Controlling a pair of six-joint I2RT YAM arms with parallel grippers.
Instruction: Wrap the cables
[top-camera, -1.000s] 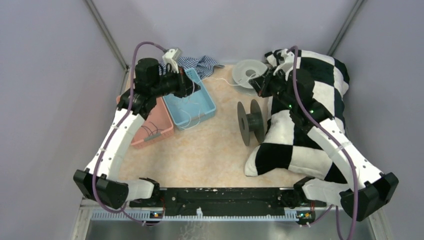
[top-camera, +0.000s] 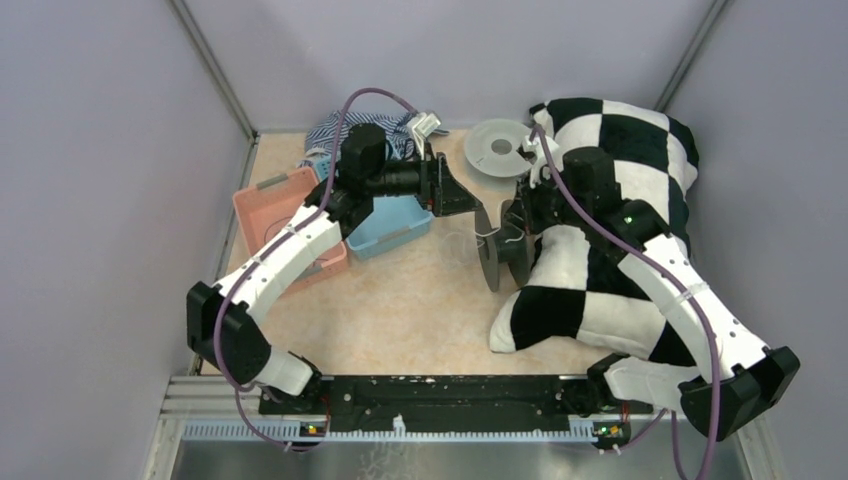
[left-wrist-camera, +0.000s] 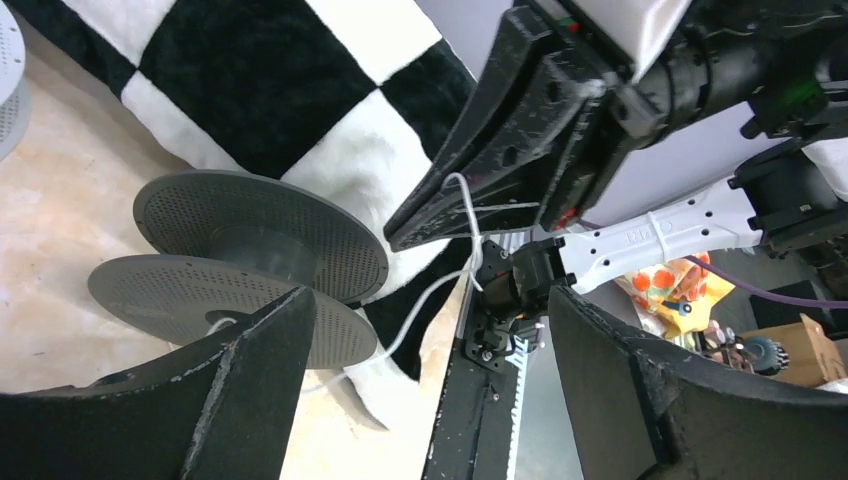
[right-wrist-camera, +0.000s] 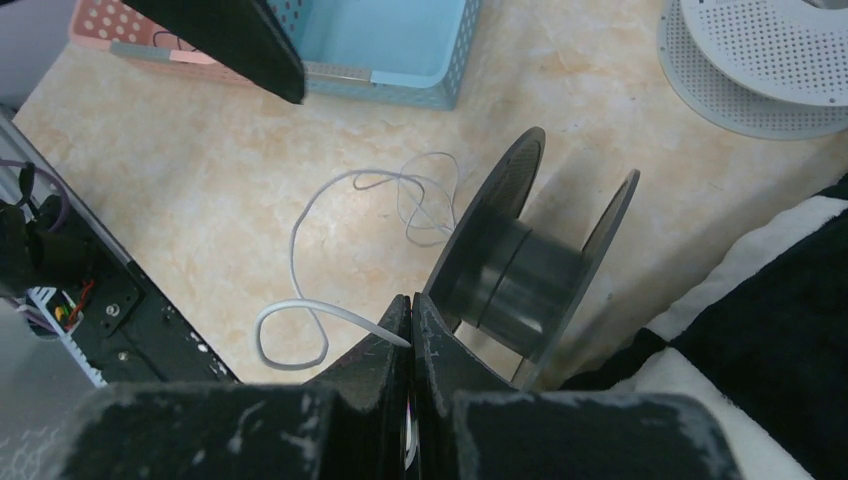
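A dark grey cable spool (top-camera: 491, 258) stands on its rim left of the checkered cushion, seen also as the spool (right-wrist-camera: 530, 290) in the right wrist view. My right gripper is shut just above it, with the white cable (right-wrist-camera: 330, 311) caught at its fingertips. The cable loops down to a loose tangle (right-wrist-camera: 425, 210) on the table beside the spool. My left gripper is open, with nothing held, up and to the left of the spool; in the top view it (top-camera: 455, 190) faces the right gripper.
Pink basket (top-camera: 260, 215) and blue basket (top-camera: 390, 240) stand at the left, a striped cloth (top-camera: 325, 135) behind them. Grey discs (top-camera: 480, 140) lie at the back. The checkered cushion (top-camera: 610, 310) fills the right side. The front middle of the table is clear.
My left gripper has moved right and opened, letting the cable go. My right gripper has come down and toward the front, to the spool, and the cable now lies beside the spool.
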